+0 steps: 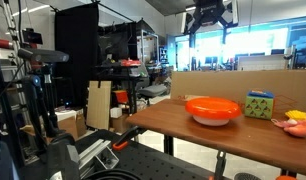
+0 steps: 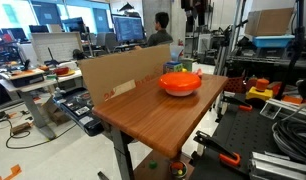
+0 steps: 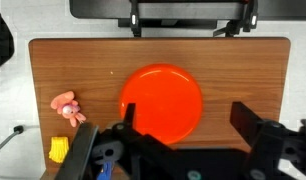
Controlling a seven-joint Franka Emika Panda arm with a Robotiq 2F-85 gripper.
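Observation:
A round red-orange lid or shallow dish (image 1: pixel 214 105) lies over a white bowl (image 1: pixel 215 122) on the wooden table (image 1: pixel 168 122). From above, in the wrist view, the red disc (image 3: pixel 161 104) hides whatever is under it. My gripper (image 1: pixel 207 34) hangs high above the table, pointing down. Its two dark fingers are wide apart in the wrist view, so the gripper is open, with only the disc far below showing between them.
Right of the bowl stand a green and blue block (image 1: pixel 258 105), a pink toy (image 1: pixel 294 127) and a yellow piece (image 1: pixel 297 116). A cardboard panel (image 2: pixel 103 86) borders one table side. The near table end (image 2: pixel 148 120) is clear. A person (image 2: pixel 159 31) sits in the background.

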